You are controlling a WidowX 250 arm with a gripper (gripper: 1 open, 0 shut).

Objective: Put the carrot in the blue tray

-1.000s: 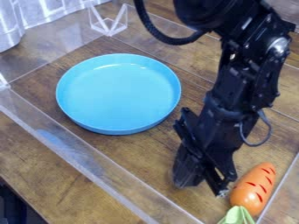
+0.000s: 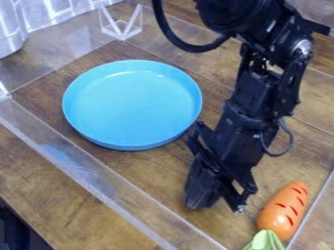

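Note:
The blue tray [image 2: 131, 104] is a round, empty, plate-like dish on the wooden table, left of the arm. An orange carrot [image 2: 283, 210] with dark marks and a pale green top [image 2: 265, 240] lies at the lower right, close to the clear barrier. My black gripper [image 2: 220, 203] is low over the table, between the tray and the carrot. It stands left of the carrot, apart from it. Its dark fingers overlap in this view, so how far apart they are cannot be made out. No object shows at the fingertips.
A clear plastic wall [image 2: 78, 161] runs along the left and front of the work area. White cloth [image 2: 39, 20] and a small white bracket [image 2: 121, 21] are at the upper left. Bare wooden table lies in front of the tray.
The arm and gripper have shifted slightly left, away from the carrot. Tray and carrot are where they were.

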